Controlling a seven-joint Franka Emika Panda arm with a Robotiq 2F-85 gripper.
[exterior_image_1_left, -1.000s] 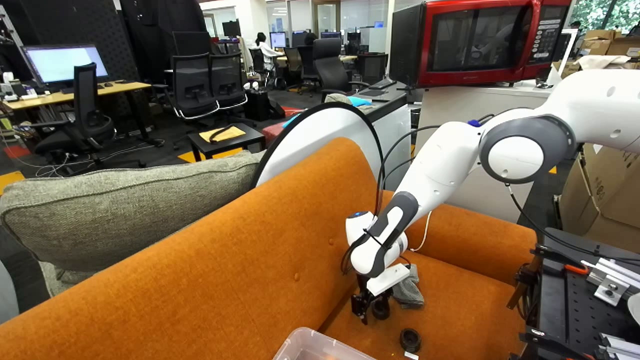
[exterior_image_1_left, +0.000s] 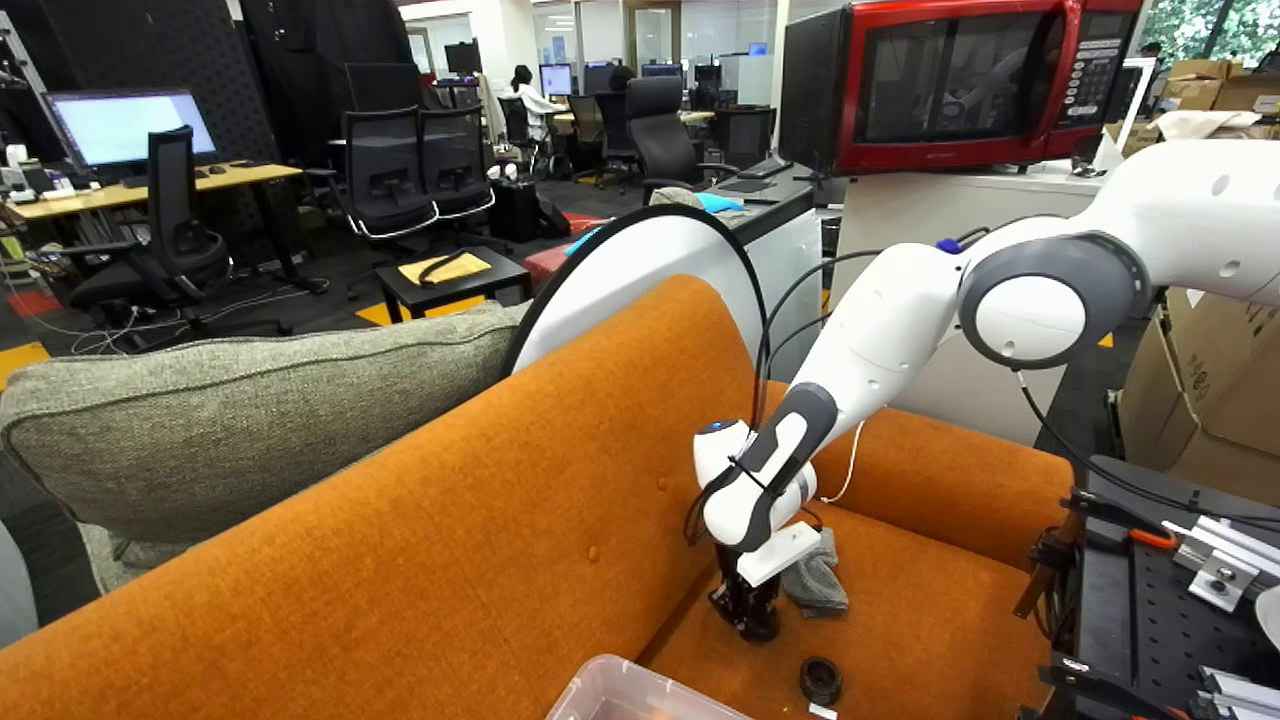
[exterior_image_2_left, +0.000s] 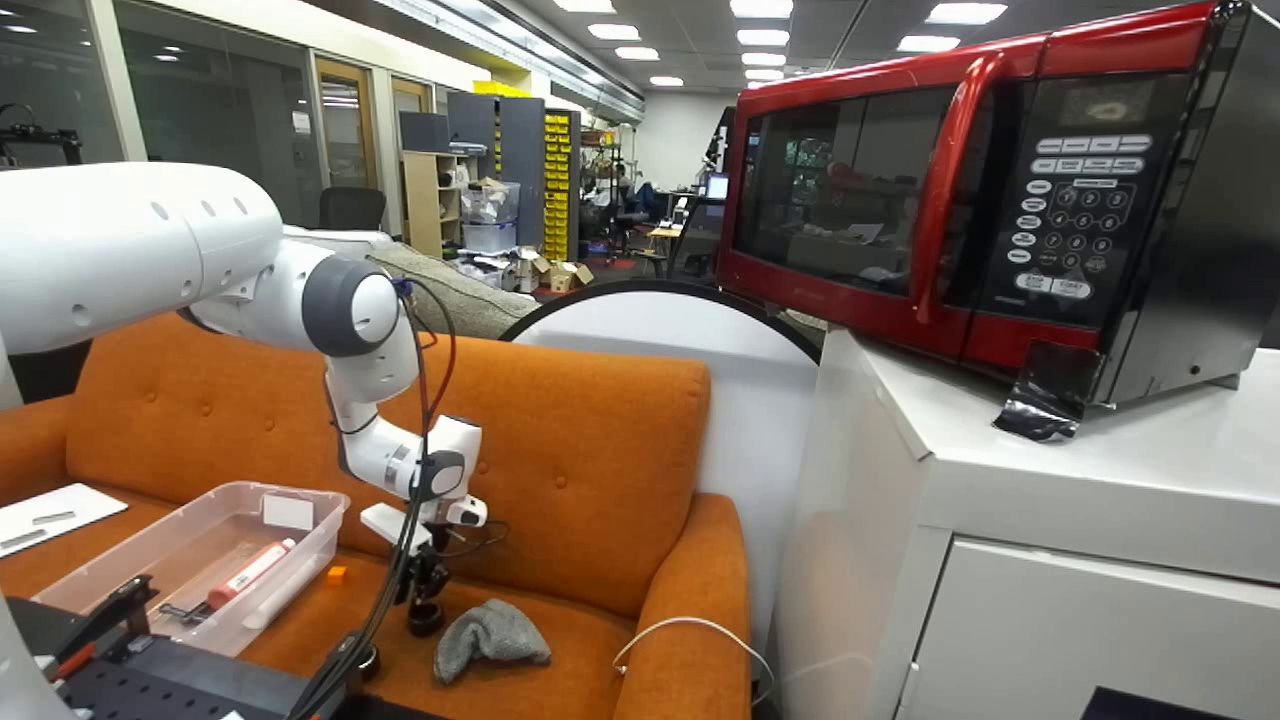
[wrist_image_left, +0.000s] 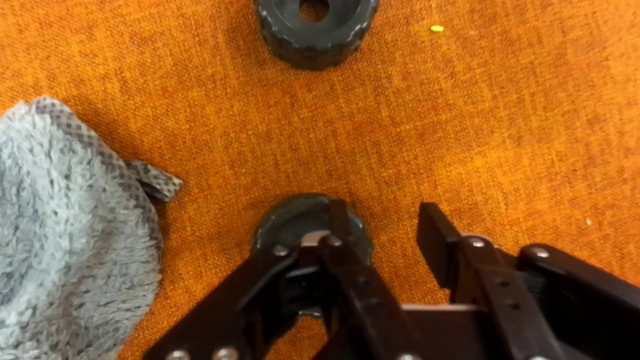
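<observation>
Low over the orange couch seat, my gripper is partly open, with a gap between its dark fingers. Its left finger (wrist_image_left: 339, 217) overlaps a black, ridged wheel-like ring (wrist_image_left: 270, 229) in the wrist view; whether they touch I cannot tell. The right finger (wrist_image_left: 435, 246) is over bare fabric. That ring (exterior_image_2_left: 425, 618) also shows just below the fingers in exterior view 2. A second black ring (wrist_image_left: 315, 45), with a hole in its middle, lies apart at the top of the wrist view. A grey fluffy cloth (wrist_image_left: 72, 240) lies to the left there.
A clear plastic bin (exterior_image_2_left: 330, 540) holding a red-and-white tube (exterior_image_2_left: 250, 572) stands on the couch. Close to it sits a small orange block (exterior_image_2_left: 337, 576). The couch backrest (exterior_image_1_left: 480, 528) rises close behind the hand. Bare seat (exterior_image_1_left: 936, 600) lies toward the armrest.
In exterior view 1 the gripper's dark fingers have shifted slightly right and now cover most of the nearer ring, which showed beside them before. The arm has barely moved; cloth and second ring stay put.
</observation>
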